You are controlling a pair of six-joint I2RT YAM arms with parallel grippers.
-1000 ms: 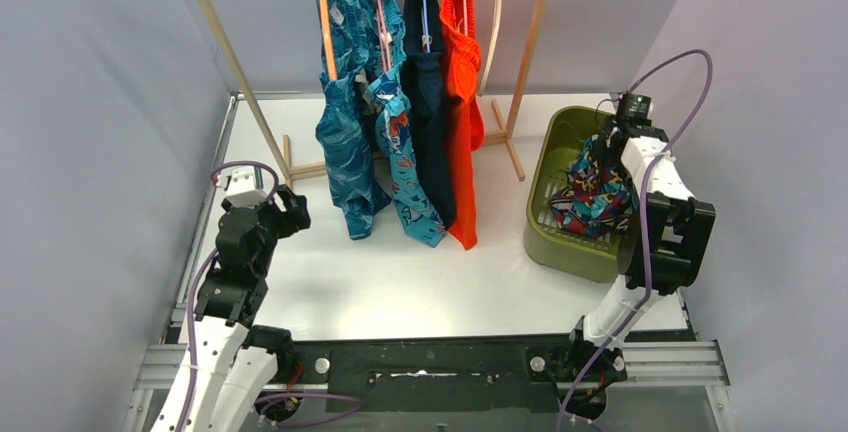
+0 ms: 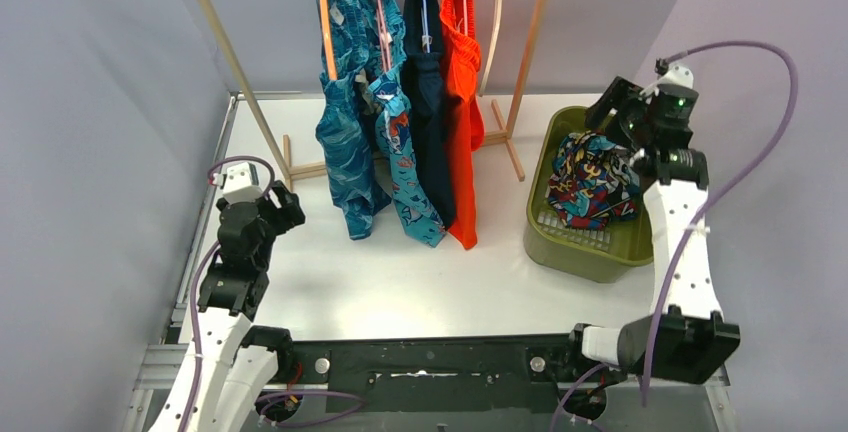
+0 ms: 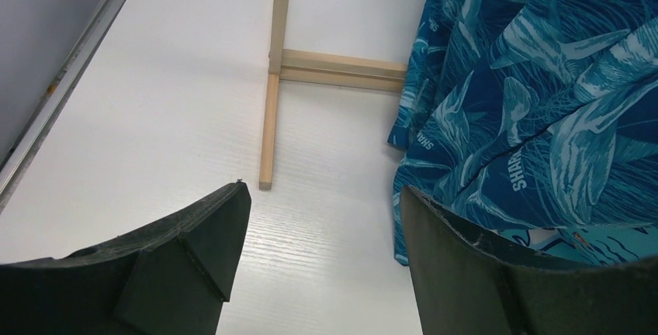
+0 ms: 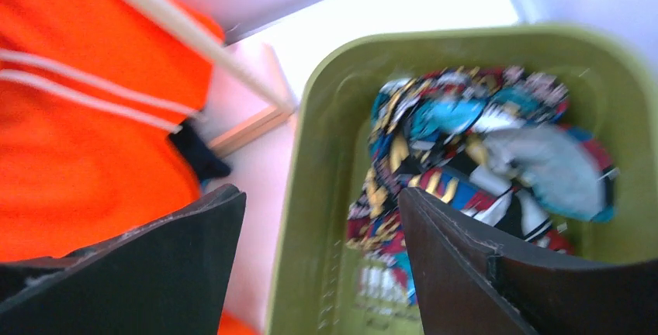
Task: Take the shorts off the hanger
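Note:
Blue patterned shorts [image 2: 346,152] [image 3: 543,118], a second turquoise patterned pair [image 2: 410,182], a navy garment [image 2: 428,122] and orange shorts [image 2: 465,152] [image 4: 93,164] hang on hangers from the rack. My left gripper [image 2: 285,207] is open, left of the nearest blue shorts, nothing between its fingers. My right gripper [image 2: 610,102] is open above the green bin. Multicoloured patterned clothing [image 2: 585,182] [image 4: 473,164] lies crumpled in the bin.
The green bin [image 2: 570,262] stands on the table right of the wooden rack [image 2: 540,2], whose feet rest on the tabletop. The front middle of the white table [image 2: 400,292] is clear. Walls bound both sides.
My right arm has risen out of the bin and its gripper now sits higher, toward the rack. The clothing stays in the bin. The left arm has barely moved.

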